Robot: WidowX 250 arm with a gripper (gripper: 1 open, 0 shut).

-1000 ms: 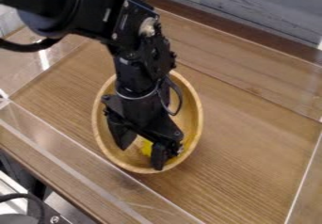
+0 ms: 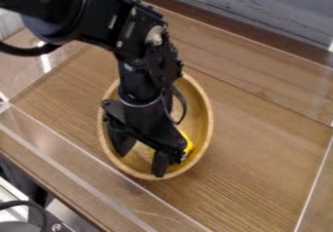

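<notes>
My black gripper (image 2: 138, 150) reaches down into a round yellowish bowl (image 2: 203, 107) in the middle of the view, its fingers spread open. A small bright yellow object (image 2: 186, 144) lies at the bowl's right side, beside the right finger and partly hidden by it. I cannot tell whether the finger touches it.
The bowl stands on a wooden table (image 2: 260, 158), which is clear to the right and behind. A pale plank wall (image 2: 240, 12) runs along the back. A black cable hangs at the lower left, near the table's front edge.
The gripper has shifted slightly within the bowl, and the yellow object now shows a little farther right, beside the right finger.
</notes>
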